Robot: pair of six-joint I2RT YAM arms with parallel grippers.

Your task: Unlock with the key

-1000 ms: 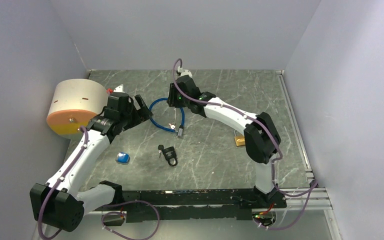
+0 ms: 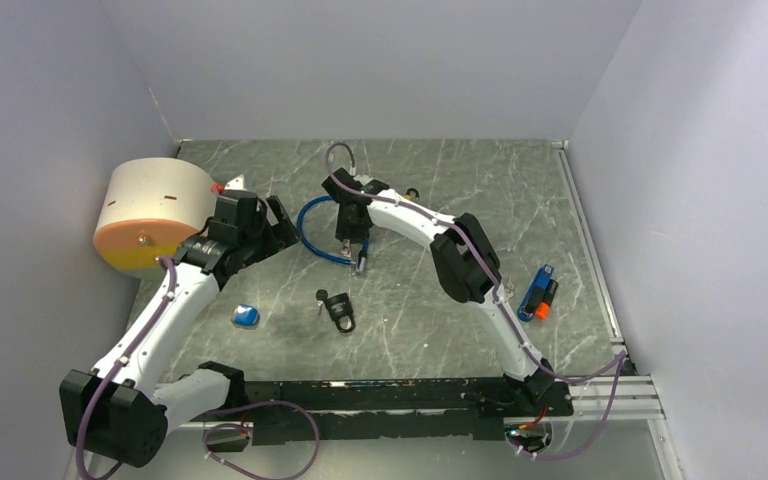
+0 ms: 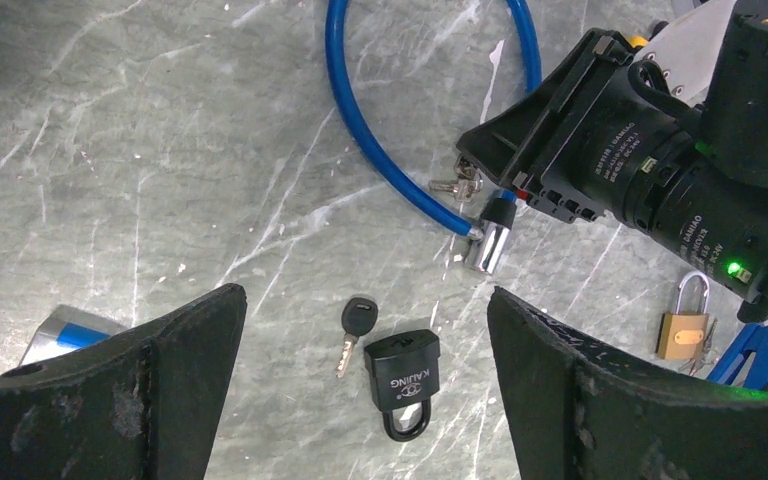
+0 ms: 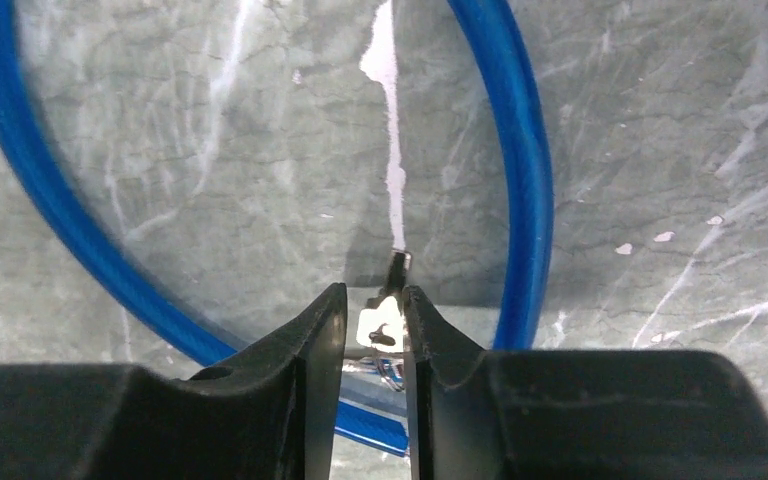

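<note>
A blue cable lock (image 3: 360,120) lies looped on the grey table, its silver barrel (image 3: 490,240) at the near end. A small key with a dark tip (image 4: 388,318) lies inside the loop by the barrel. My right gripper is low over this key, its fingertips partly apart on either side of it; whether they touch it I cannot tell. My left gripper hangs open to the left of the loop. Below it lie a black padlock (image 3: 402,370) and a key with a black head (image 3: 358,318).
A brass padlock (image 3: 682,336) with keys and blue tools (image 2: 538,292) lie to the right. A blue object (image 2: 245,315) lies front left. A large white drum (image 2: 150,210) stands at the back left. The front middle of the table is largely clear.
My right gripper has come down from the back of the loop toward the near side, over the key. My left arm is almost unchanged.
</note>
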